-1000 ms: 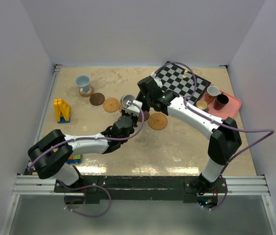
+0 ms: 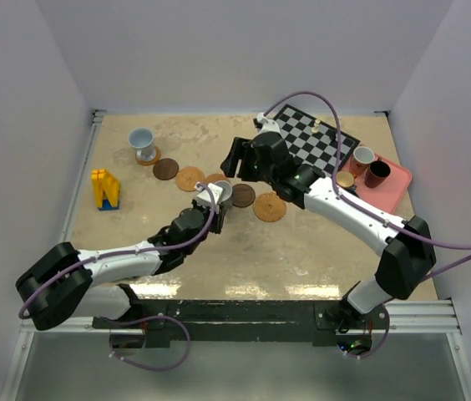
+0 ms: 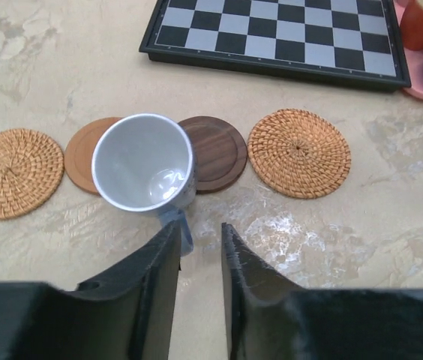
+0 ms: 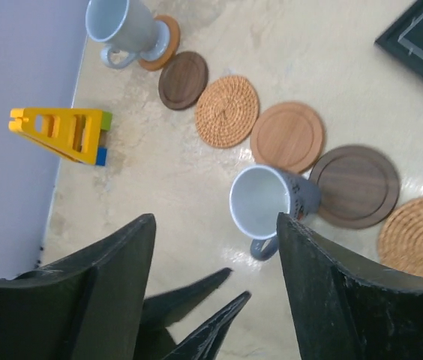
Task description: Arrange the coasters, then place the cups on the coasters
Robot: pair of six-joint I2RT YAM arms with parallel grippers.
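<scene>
A pale grey-blue cup (image 3: 144,169) stands upright beside a light wooden coaster (image 3: 84,154) and a dark wooden coaster (image 3: 215,154), its handle toward the robot. In the left wrist view my left gripper is part open just in front of it, nothing between the fingers. In the top view that gripper (image 2: 213,209) partly covers the cup (image 2: 225,192). My right gripper is open above the cup (image 4: 260,202), holding nothing; in the top view it (image 2: 240,159) sits over the coasters.
Another cup (image 2: 141,142) is on a coaster at back left, a yellow stand (image 2: 104,185) at left, a chessboard (image 2: 302,134) at back, and a pink tray (image 2: 386,188) with cups at right. The front of the table is mostly clear.
My left gripper has moved back toward the lower left, away from the cup. My right gripper has moved up and back from over the cup, which now shows more.
</scene>
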